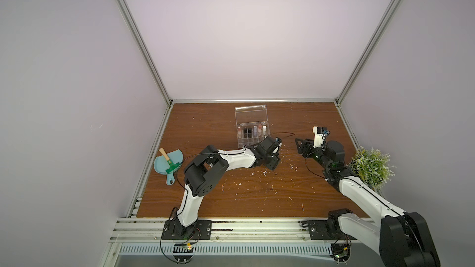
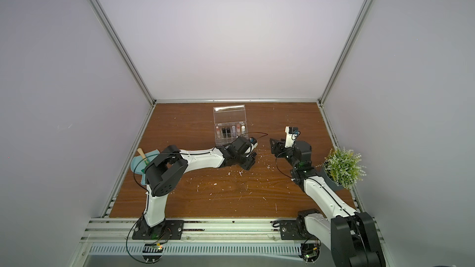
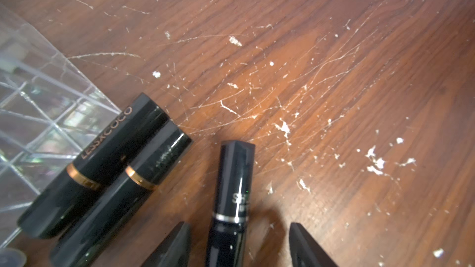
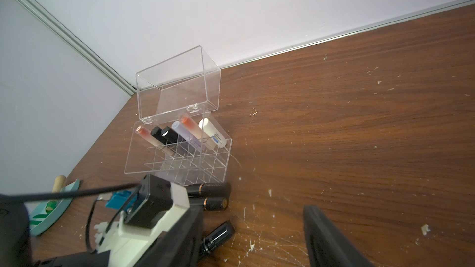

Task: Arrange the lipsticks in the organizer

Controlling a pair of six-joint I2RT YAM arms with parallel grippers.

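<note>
In the left wrist view one black lipstick [image 3: 232, 192] with a silver band lies on the table, reaching down between the parted fingers of my left gripper. Gaps show on both its sides, so the gripper is open around it. To the left, two black lipsticks with gold bands [image 3: 141, 175] lie side by side against the clear organizer [image 3: 49, 118]. The right wrist view shows the organizer's lid raised, with several tubes [image 4: 188, 132] standing in its back row and the front slots empty. My right gripper hangs open to the right, nothing between its fingers.
A blue dustpan with a green brush [image 1: 170, 165] lies at the left edge. A leafy plant [image 1: 372, 168] stands at the right edge. White scraps [image 3: 284, 128] dot the table, and its right back part is clear.
</note>
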